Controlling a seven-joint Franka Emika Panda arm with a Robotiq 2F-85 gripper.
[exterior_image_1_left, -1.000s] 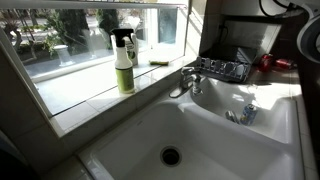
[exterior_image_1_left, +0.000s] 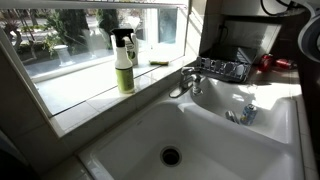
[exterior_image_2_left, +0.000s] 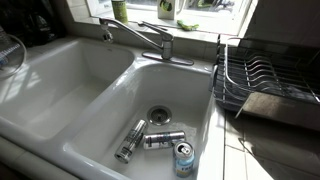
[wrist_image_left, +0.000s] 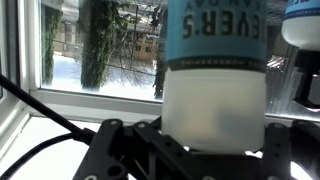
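Observation:
A bottle with a blue-grey label and a broad white end (wrist_image_left: 214, 105) fills the middle of the wrist view. Its white end lies against the dark parts of my gripper, which is shut on it; the fingertips are largely hidden. A second white and blue container (wrist_image_left: 303, 28) shows at the upper right of that view, apart from the first. Neither exterior view shows my gripper. On the window sill stands a green and white spray bottle (exterior_image_1_left: 124, 70) with a dark spray head.
The near sink basin (exterior_image_1_left: 205, 148) is empty. Several cans, one of them a blue and white can (exterior_image_2_left: 184, 160), lie or stand in the other basin. A faucet (exterior_image_2_left: 165, 42) rises behind, and a dish rack (exterior_image_2_left: 270, 75) stands beside the sink.

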